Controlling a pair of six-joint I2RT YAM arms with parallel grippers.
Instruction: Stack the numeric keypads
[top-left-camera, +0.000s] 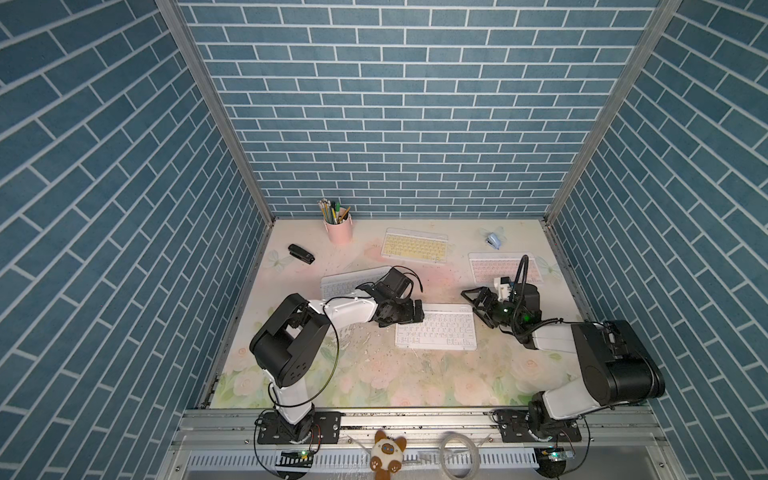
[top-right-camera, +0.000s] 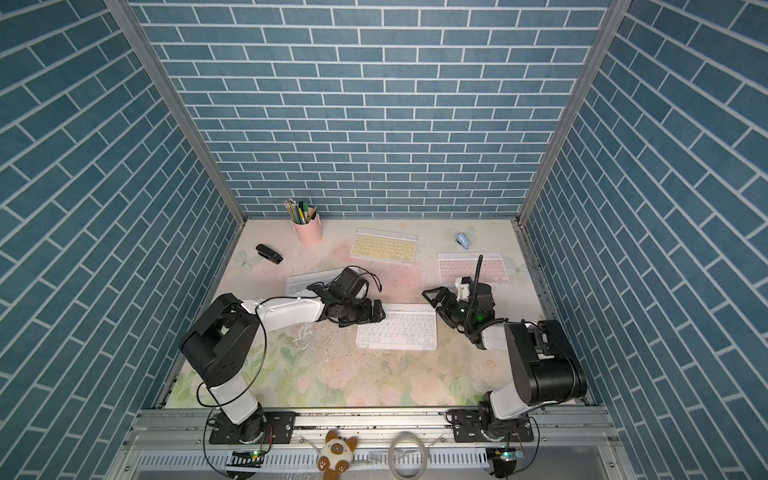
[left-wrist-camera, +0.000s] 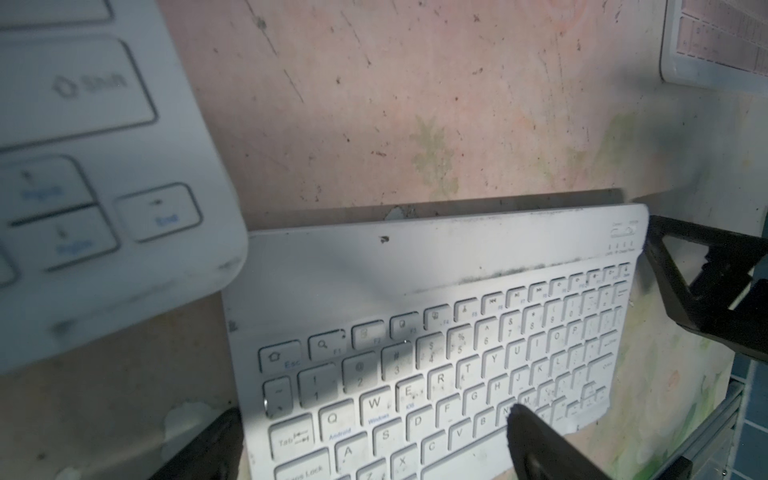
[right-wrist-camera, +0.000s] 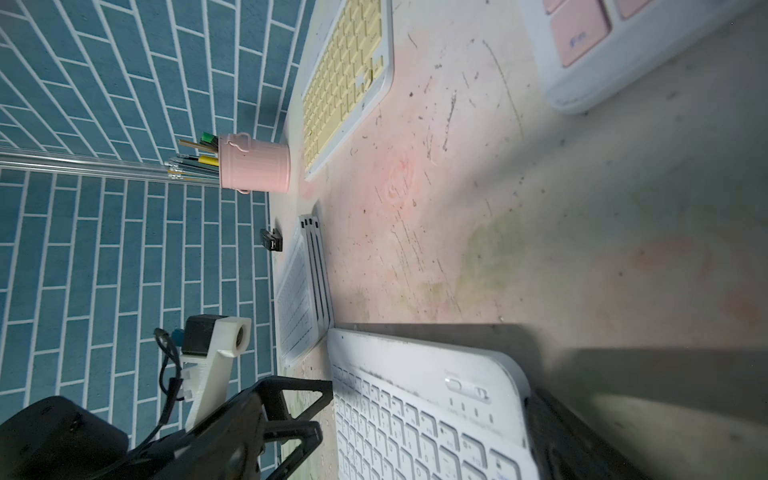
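The front white keyboard (top-left-camera: 436, 329) lies flat in the middle. My left gripper stands over its left part, fingers apart, one at the left edge, the other over the keys. My right gripper (top-left-camera: 480, 302) is open at its right end, one finger beside the top right corner. A stack of white keyboards (left-wrist-camera: 104, 248) lies behind and left, partly hidden by the left arm in the top views. A yellow keyboard (top-left-camera: 414, 244) lies at the back; a pink one (top-right-camera: 472, 264) at the right, partly behind my right arm.
A pink pencil cup (top-left-camera: 338, 230) and black stapler (top-left-camera: 301, 253) stand back left. A small blue object (top-left-camera: 494, 240) lies back right. The front strip of the table (top-left-camera: 376, 380) is clear.
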